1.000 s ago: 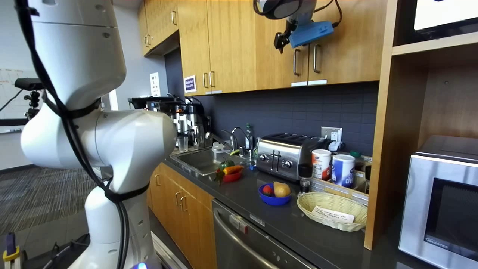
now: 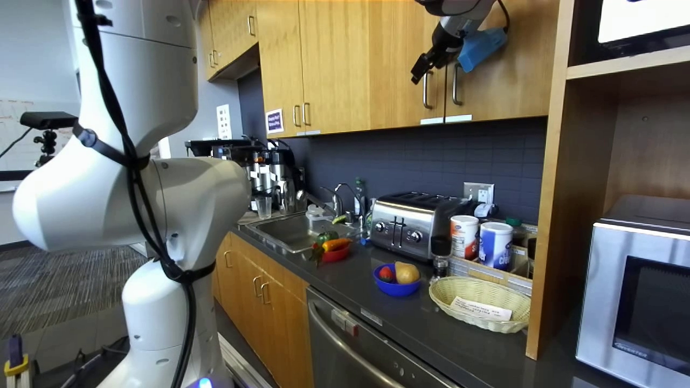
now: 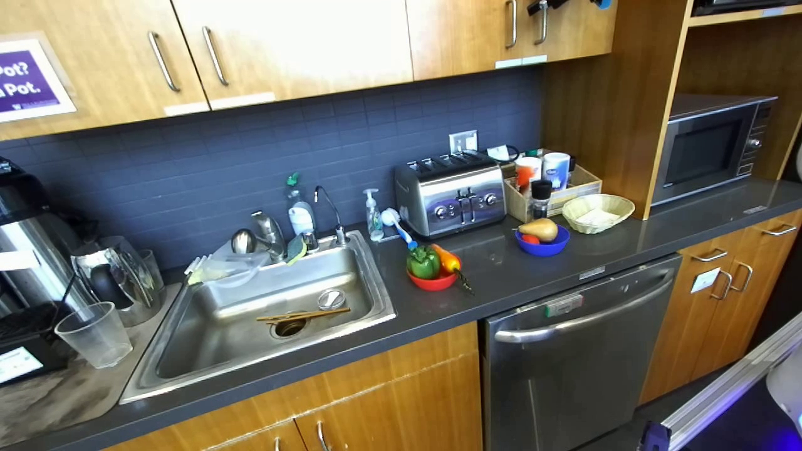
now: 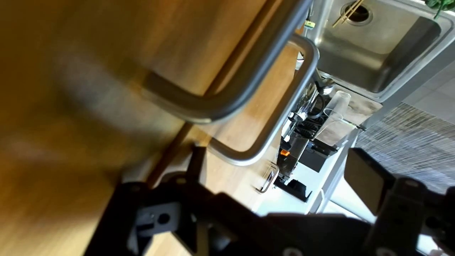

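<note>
My gripper (image 2: 423,68) is up at the wooden upper cabinet doors (image 2: 498,77), close to the top of the left bar handle (image 2: 425,90); the right bar handle (image 2: 455,85) hangs beside it. In the wrist view its two black fingers (image 4: 197,164) stand wide apart. One metal handle (image 4: 213,106) looms large and near, while a second handle (image 4: 273,123) lies farther off, partly across the space between the fingers as seen from there. Nothing is gripped, and whether a finger touches a handle I cannot tell. Both doors look closed in the exterior views.
Below the cabinets, the counter (image 3: 481,293) carries a toaster (image 3: 458,199), a blue bowl (image 3: 542,244), a red bowl (image 3: 433,283) and a wicker basket (image 3: 599,218). A wooden side panel (image 2: 546,194) bounds the cabinets on the right.
The gripper has shifted right and swung round, bringing its fingers nearer the left handle's top. The arm's upper links have turned, and the blue part has moved right and tilted.
</note>
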